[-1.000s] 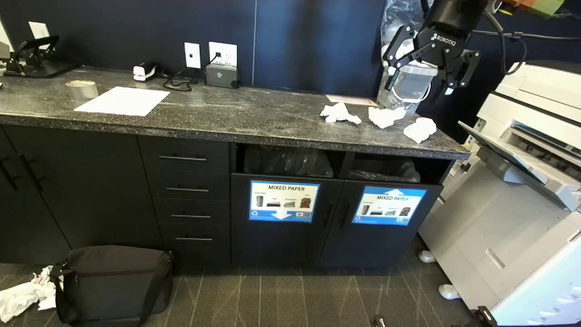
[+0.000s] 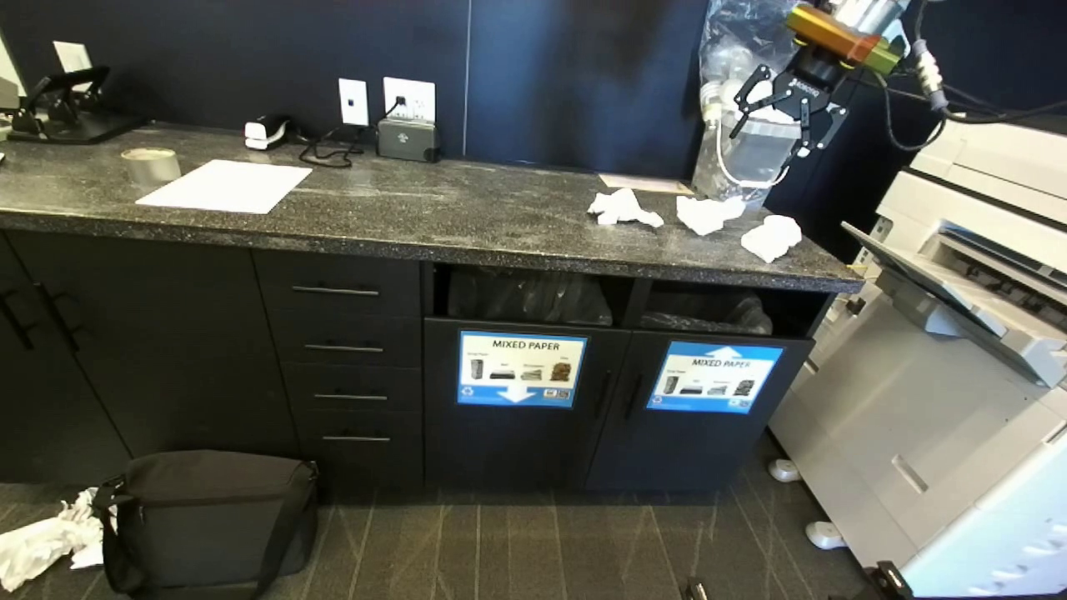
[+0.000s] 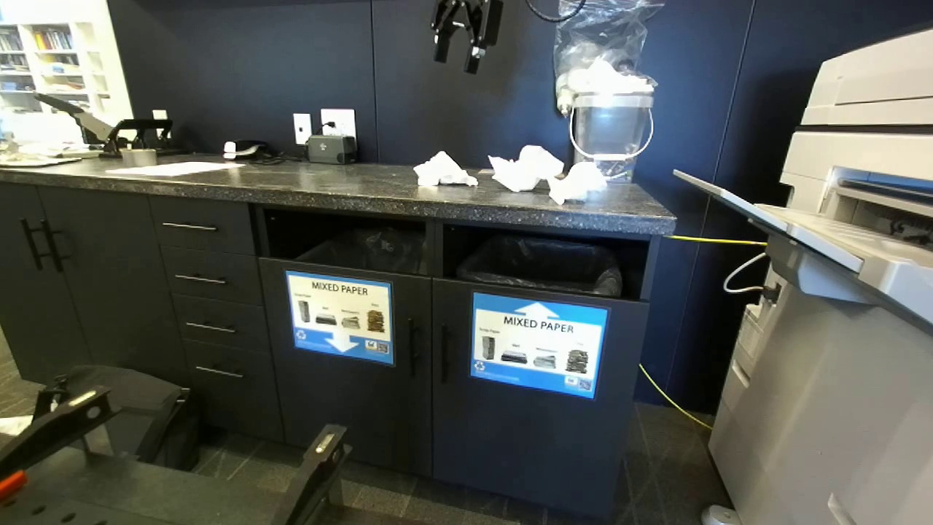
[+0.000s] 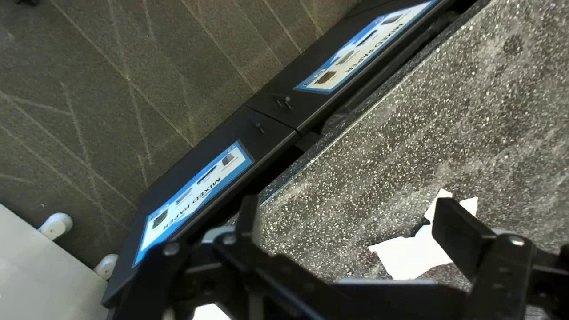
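My gripper [image 2: 769, 144] is open and empty, hanging above the counter's right part; in exterior view 2 the gripper [image 3: 456, 61] shows high over the counter. Three crumpled white papers lie near the counter's right end: a left paper [image 2: 622, 207], a middle paper [image 2: 708, 213] and a right paper [image 2: 771, 238]. In the wrist view the fingers [image 4: 248, 221] stand wide apart, and a white paper [image 4: 410, 256] lies on the counter below, partly hidden by one finger. A sliver of another white paper [image 4: 210, 312] peeks out at the bottom edge.
Behind the papers stands a clear bucket [image 3: 612, 127] stuffed with white material. Below the counter [image 2: 480, 205] are a left bin opening [image 3: 376, 249] and a right bin opening [image 3: 542, 258]. A printer [image 2: 900, 420] borders the right. The counter's middle is clear.
The gripper looks smaller and farther away in exterior view 1, turned differently, and the orange arm bracket has shifted left and down. The papers have stayed where they were.
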